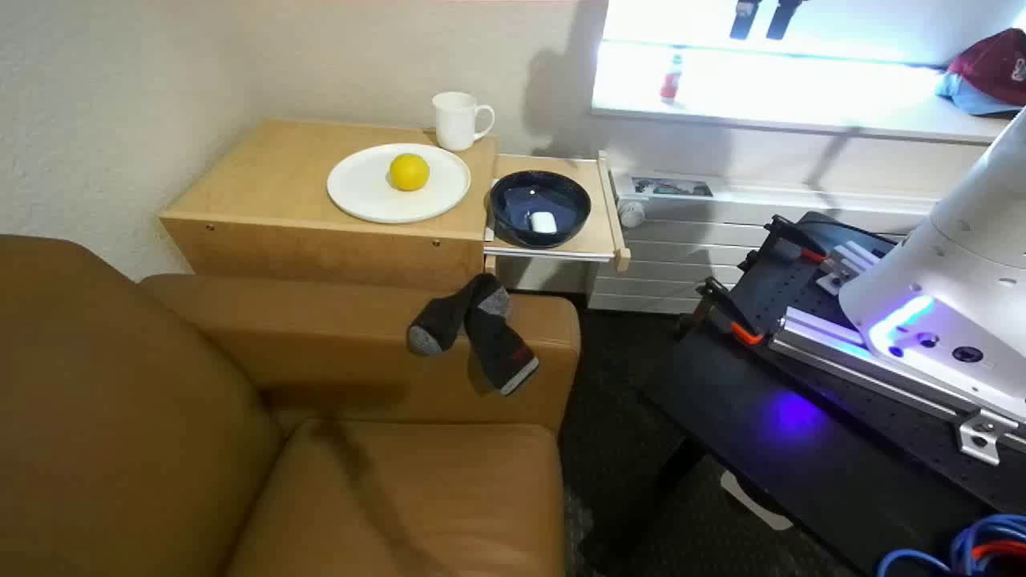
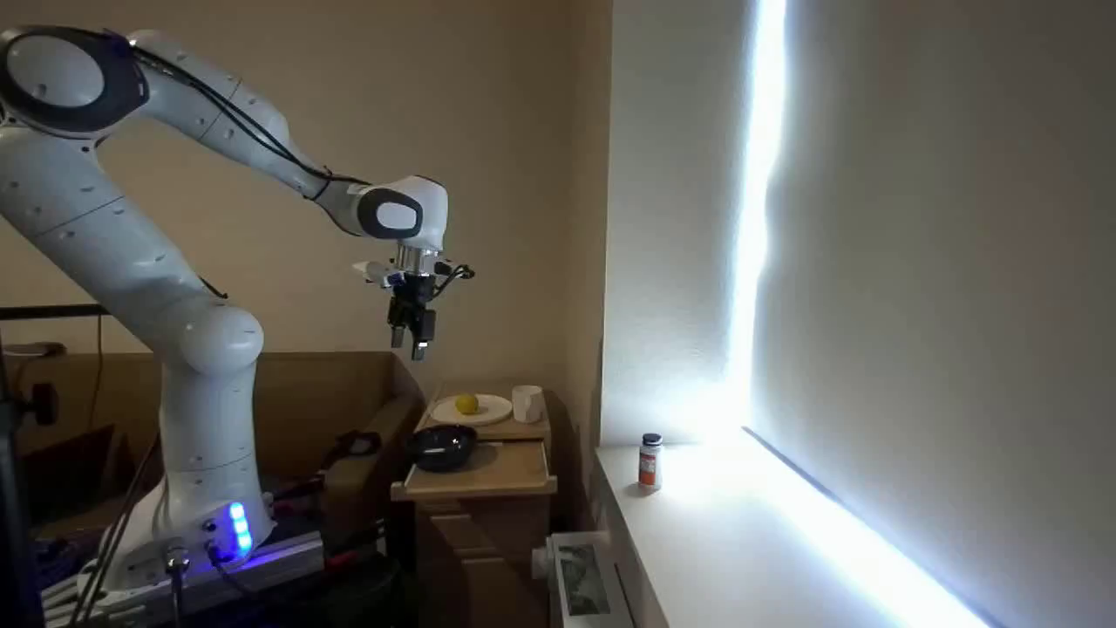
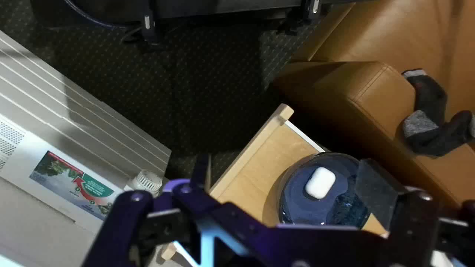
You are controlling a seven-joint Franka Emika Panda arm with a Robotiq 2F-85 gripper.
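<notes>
My gripper (image 2: 409, 347) hangs in the air above the drawer, fingers apart and pointing down. In the wrist view its fingers (image 3: 377, 189) stand wide, with nothing held between them. Below, a dark blue bowl (image 1: 510, 216) rests on the pulled-out drawer tray (image 3: 262, 167). A small white rounded case (image 3: 320, 183) lies inside the bowl. On the cabinet top, a white plate (image 1: 356, 197) carries a yellow round fruit or ball (image 1: 409, 172). Behind it stands a white mug (image 1: 454, 122). A dark grey pair of socks (image 1: 498, 336) is draped over the brown sofa's armrest (image 1: 317, 322).
Beside the drawer is a white radiator (image 1: 664, 264) with a valve knob (image 1: 632, 213). A small bottle (image 2: 649, 462) stands on the windowsill, and a red-and-blue cap (image 1: 991, 72) lies there too. The black robot table (image 1: 702, 375) stands across a floor gap. Bare wood shows beside the bowl.
</notes>
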